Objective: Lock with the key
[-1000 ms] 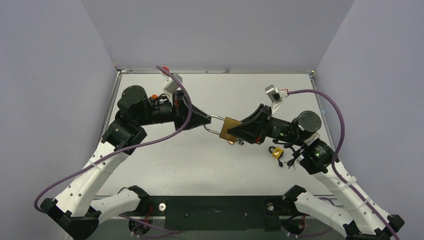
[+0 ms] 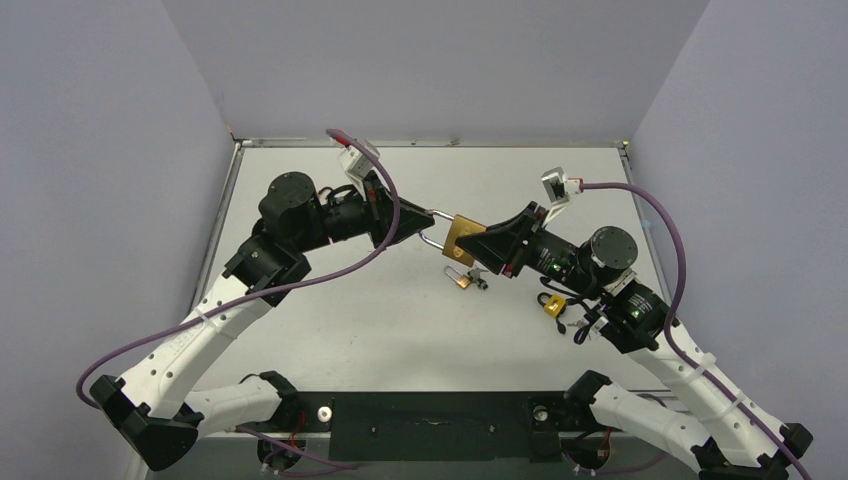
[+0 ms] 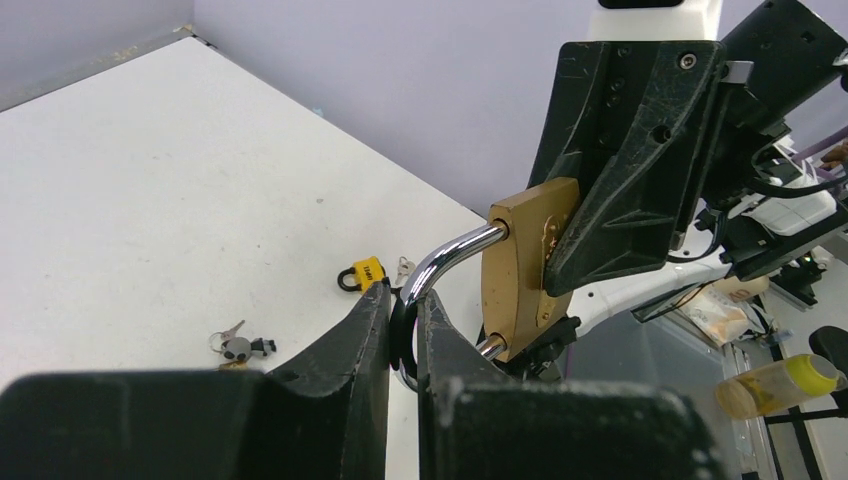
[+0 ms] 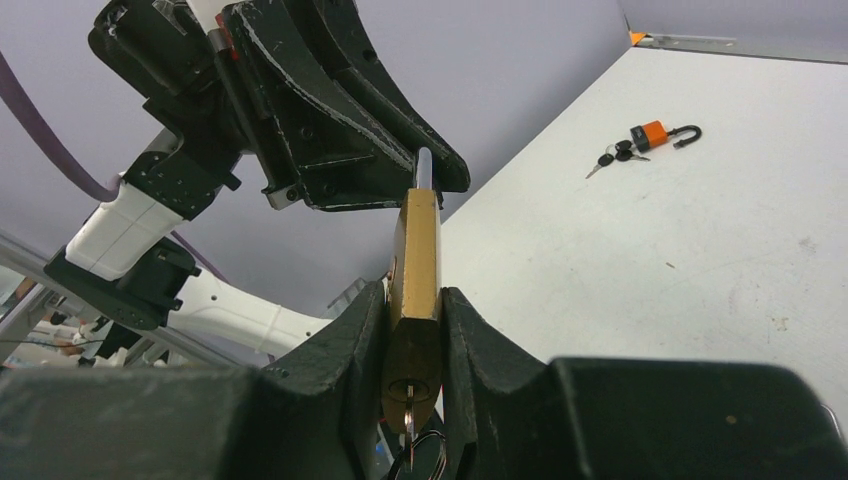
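A large brass padlock (image 2: 463, 240) hangs between my two arms above the table. My left gripper is shut on the curved end of its steel shackle (image 3: 440, 262). Both shackle legs reach the brass body in the left wrist view. My right gripper has one finger on each side of that brass body (image 4: 412, 300), close against it; whether the fingers press on it I cannot tell. A thin metal piece, like a key (image 4: 408, 410) seen edge-on, shows at the body's keyhole end.
On the table below lie a small padlock (image 2: 460, 279) with keys, a yellow padlock (image 2: 555, 304) with keys at the right, and an orange padlock (image 4: 655, 134) with an unlatched shackle and keys. Much of the white table (image 2: 350, 340) is bare.
The left gripper has moved right and up in the top view. The brass padlock has shifted slightly up and turned with it; the right gripper's tips have risen a little.
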